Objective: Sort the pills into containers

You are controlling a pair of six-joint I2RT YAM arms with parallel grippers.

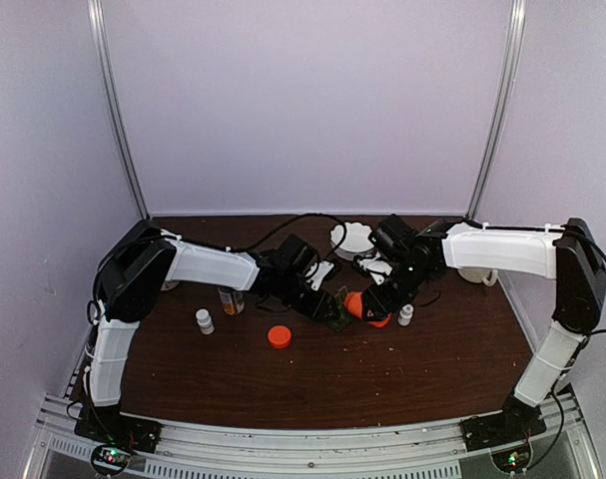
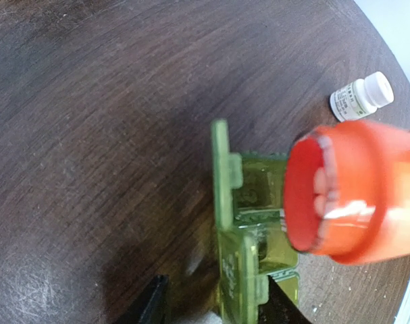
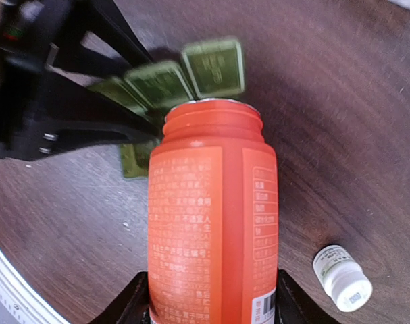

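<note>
An orange bottle (image 3: 211, 216) is clamped in my right gripper. It lies tilted, its uncapped mouth (image 2: 304, 196) facing the green pill box (image 2: 259, 236) in the left wrist view, with whitish pills (image 2: 319, 192) visible inside. Several compartments of the box have raised lids (image 3: 215, 66); what lies in them cannot be made out. My left gripper is at the box, its fingers (image 2: 152, 300) apart on either side of an upright lid, with a gap on the left. The orange cap (image 1: 280, 336) rests on the table.
Small white bottles stand at the left (image 1: 205, 321) and right (image 1: 405, 315), the latter close to my right gripper. A clear bottle (image 1: 231, 301) sits by the left forearm. Behind the grippers is a white scalloped dish (image 1: 354, 239). The front of the table is clear.
</note>
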